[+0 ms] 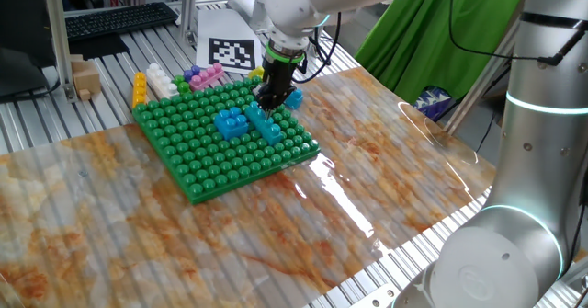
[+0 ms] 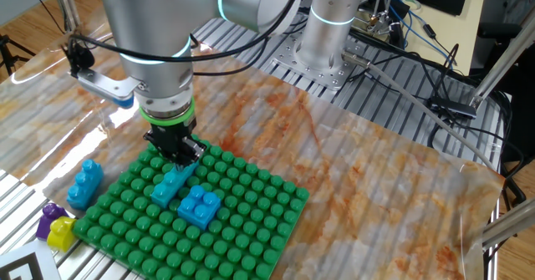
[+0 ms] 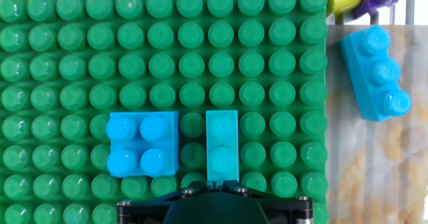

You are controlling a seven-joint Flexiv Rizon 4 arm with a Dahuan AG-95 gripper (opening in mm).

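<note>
A green studded baseplate [image 1: 197,175] lies on the marbled sheet. A long narrow light-blue brick [image 3: 222,137] and, a small gap away, a square blue brick [image 3: 143,144] sit on it. My gripper [image 2: 185,161] points down at one end of the long brick, touching or just above it. In the wrist view, the dark gripper body [image 3: 215,207] covers that brick's near end. Its fingertips are too dark and hidden to show whether they are apart or grip anything. Another blue brick [image 3: 376,73] lies off the plate, beside its edge.
Yellow [image 1: 140,89], white [image 1: 161,80] and pink [image 1: 206,75] bricks stand along the plate's far edge. Purple [image 2: 51,220] and yellow-green [image 2: 62,234] bricks lie near a plate corner. Much of the marbled sheet [image 1: 110,225] is clear.
</note>
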